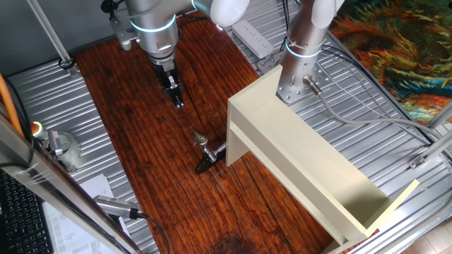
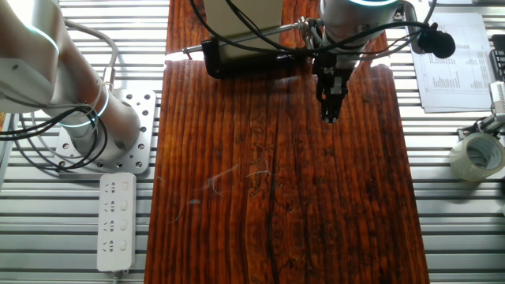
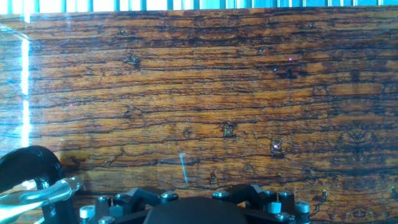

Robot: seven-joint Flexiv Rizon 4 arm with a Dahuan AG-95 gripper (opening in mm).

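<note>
My gripper [image 1: 178,104] hangs point-down over the dark brown wooden board [image 1: 134,141], apart from any object. In exterior view 2 its dark fingers [image 2: 331,99] show over bare wood. They look close together, but the finger gap is not clear; nothing shows between them. Only the black finger linkages [image 3: 249,194] edge into the bottom of the wrist view, with the fingertips hidden. Beside the cream shelf-like box [image 1: 304,141] sits a metal fitting with a black part [image 1: 206,164]. A black curved piece [image 3: 34,163] and silver rod [image 3: 43,194] appear at the wrist view's lower left.
The cream box takes up the board's right side in exterior view 1. A robot column [image 1: 302,56] and a white power strip [image 2: 117,221] stand off the board. A tape roll [image 2: 478,155] and papers [image 2: 454,63] lie on the slatted table. Much of the board is bare.
</note>
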